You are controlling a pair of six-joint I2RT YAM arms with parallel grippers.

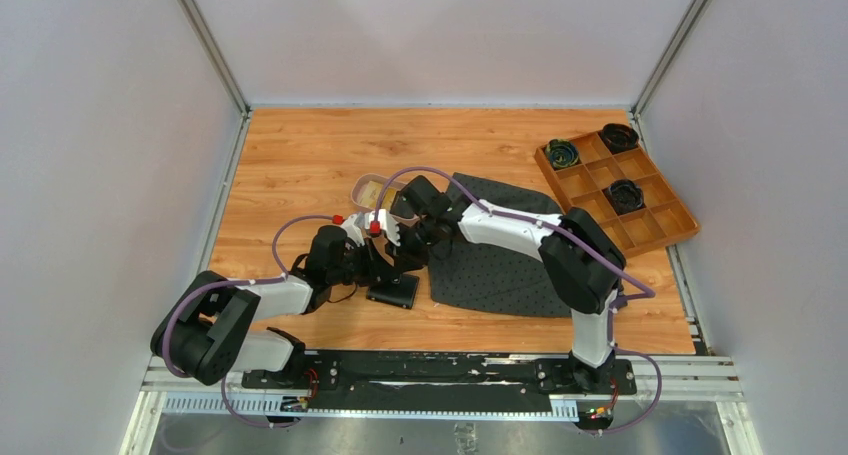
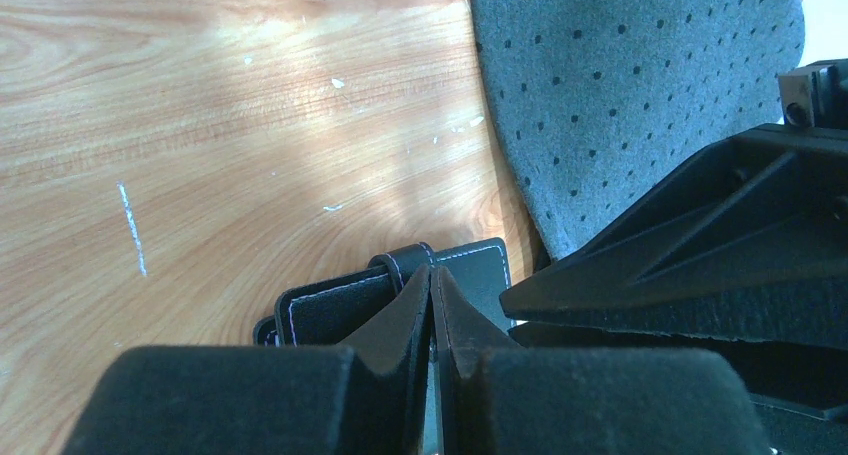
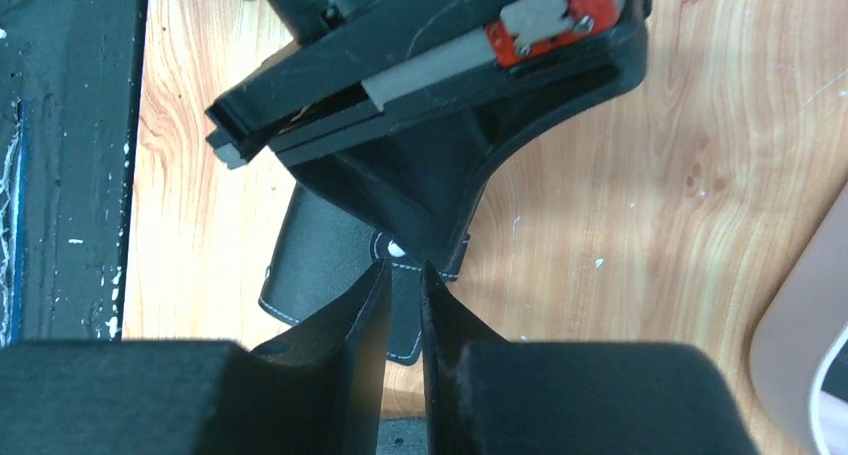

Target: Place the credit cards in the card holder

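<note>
The black card holder lies flat on the wooden table below both hands. In the left wrist view the holder shows pale stitching and a strap, partly covered by fingers. Over it sits my left gripper, its tips almost together, with only a sliver of space between them. My right gripper hovers above the same holder, tips slightly apart and empty. The two hands are very close, crossing in each other's wrist views. No credit card can be made out clearly.
Behind the hands stands a small pink-rimmed box with something yellowish inside, partly hidden by the right arm. A dark grey cloth covers the table to the right. An orange compartment tray sits far right. Back-left table is clear.
</note>
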